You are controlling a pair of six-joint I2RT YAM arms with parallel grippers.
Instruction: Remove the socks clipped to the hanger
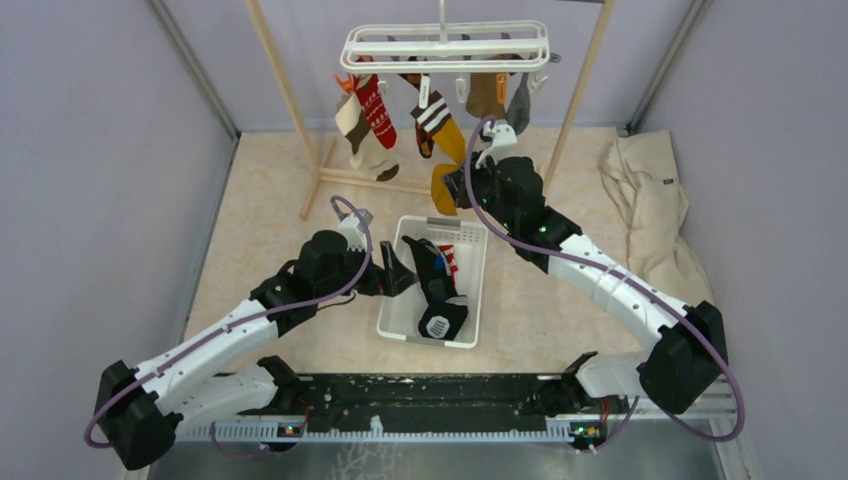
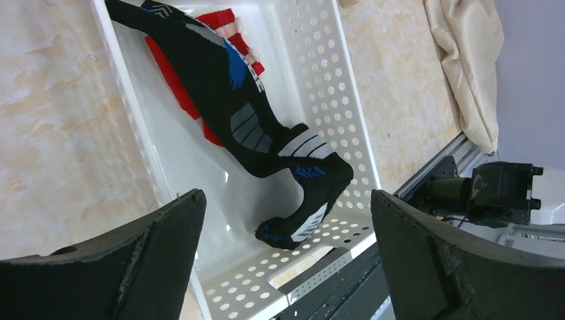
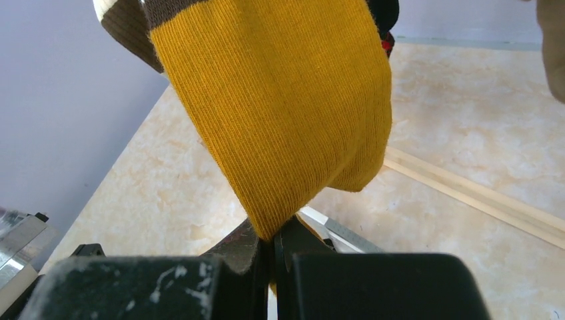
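Note:
From the white hanger (image 1: 445,48) hang several socks, among them a red one (image 1: 374,110), a cream and brown one (image 1: 360,135) and a grey one (image 1: 519,105). A mustard sock (image 3: 280,100) with a striped top is pinched low down by my right gripper, which is shut on it; in the top view its upper part still reaches up to a clip (image 1: 424,91). My left gripper stands open and empty over the white basket (image 1: 383,325). Black socks (image 2: 226,113) and a red striped sock (image 2: 174,80) lie inside that basket.
A wooden frame (image 1: 282,75) holds the hanger up, its base bar (image 3: 480,197) crossing the floor. Beige cloth (image 1: 645,210) is bunched at the right wall. Floor left of the basket and between basket and cloth is clear.

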